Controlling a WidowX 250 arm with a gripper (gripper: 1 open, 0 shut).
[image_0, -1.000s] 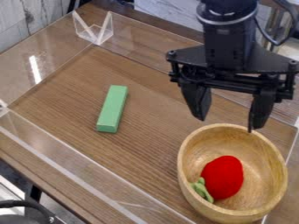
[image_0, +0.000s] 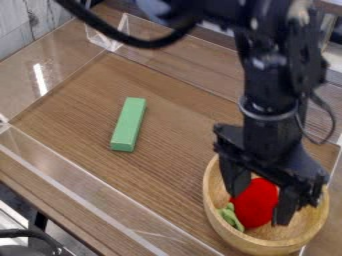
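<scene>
My black gripper (image_0: 262, 172) is down in the wooden bowl (image_0: 222, 225) at the lower right, open, with its fingers around a red round object (image_0: 254, 210). A small green piece (image_0: 229, 218) lies beside the red object in the bowl. The arm hides much of the bowl's back part; whether the fingers touch the red object I cannot tell.
A green rectangular block (image_0: 130, 124) lies on the wooden table (image_0: 80, 100) to the left of the bowl. The left and middle of the table are otherwise largely clear. Cables show at the lower left edge.
The arm has come down and toward the front, from above the back of the bowl to over the red object, with its fingers now lower in the bowl.
</scene>
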